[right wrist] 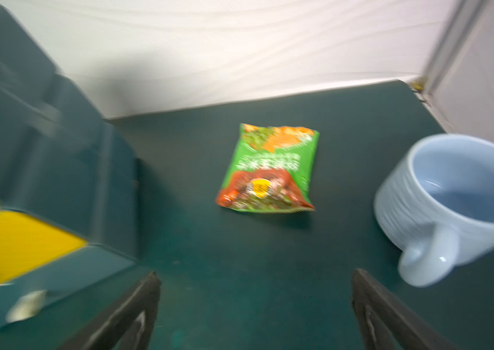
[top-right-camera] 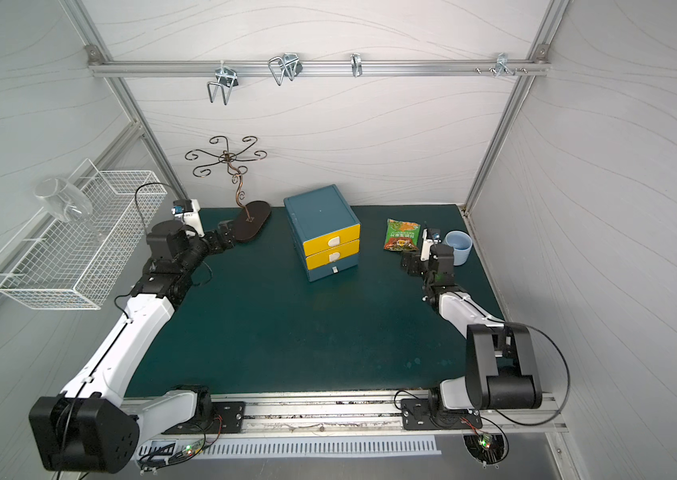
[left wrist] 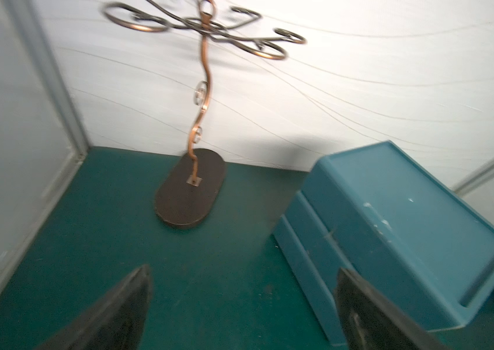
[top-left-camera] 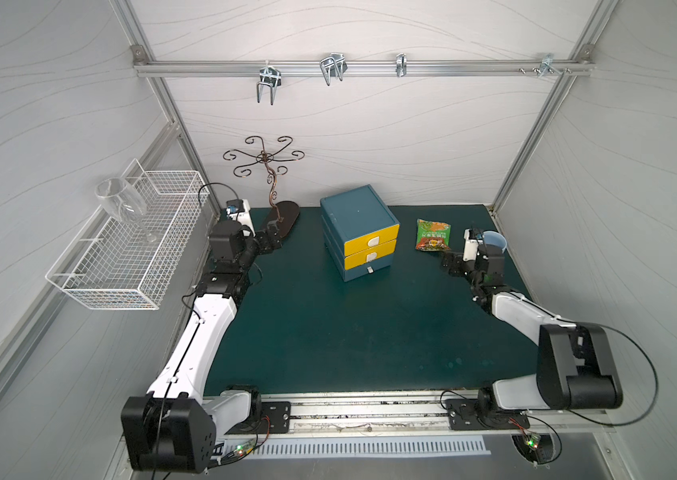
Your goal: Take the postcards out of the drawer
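Note:
A drawer unit (top-left-camera: pixel 360 220) with a teal body stands at the back middle of the table. Its two upper drawer fronts (top-right-camera: pixel 333 239) are yellow and the lowest (top-right-camera: pixel 333 268) is teal; all are closed. No postcards show in any view. My left gripper (top-left-camera: pixel 276 235) is open and empty, left of the unit, near the stand's base; the left wrist view has its fingers (left wrist: pixel 119 309) wide apart. To the right of the unit, my right gripper (top-left-camera: pixel 448 261) is open too, with nothing between its fingers.
A metal hook stand (left wrist: pixel 191 186) rises at the back left. Right of the unit lie a green snack bag (right wrist: pixel 269 169) and a blue mug (right wrist: pixel 434 204). A white wire basket (top-left-camera: pixel 142 240) hangs on the left wall. The table's middle and front are clear.

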